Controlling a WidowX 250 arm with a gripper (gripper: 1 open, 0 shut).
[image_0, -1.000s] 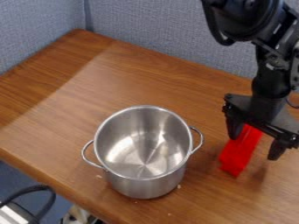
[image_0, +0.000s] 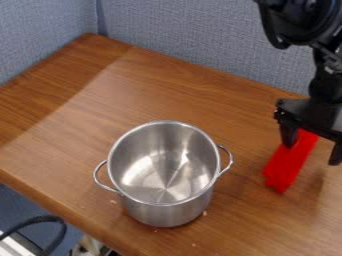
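Observation:
A red elongated block (image_0: 283, 168) lies on the wooden table, right of a steel pot (image_0: 163, 172) with two side handles. My black gripper (image_0: 310, 136) is at the right edge, open, over the far end of the red block, which it partly hides. Whether its fingertips touch the block I cannot tell.
The wooden table (image_0: 107, 95) is clear at the back and left. Padded grey walls (image_0: 214, 35) border it behind and at the left. A black cable lies at the bottom left, off the table.
My gripper has moved up and to the right in the view. The red block has shifted a little to the right.

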